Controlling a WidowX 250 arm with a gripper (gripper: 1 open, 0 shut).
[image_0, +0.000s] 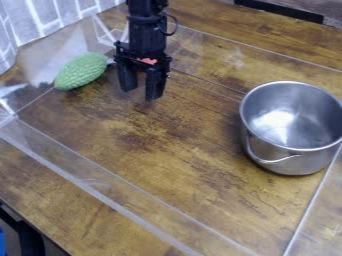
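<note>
My black gripper (142, 80) hangs low over the wooden table at the upper middle, its two fingers apart. A small red object (148, 61) shows just behind it, partly hidden by the gripper, so whether it is touched cannot be told. A green textured vegetable-like object (80, 70) lies to the left of the gripper, apart from it.
A large steel pot (293, 118) stands at the right. The middle and front of the wooden table (160, 180) are clear. Clear plastic edging runs along the sides, and a patterned cloth lies at the top left.
</note>
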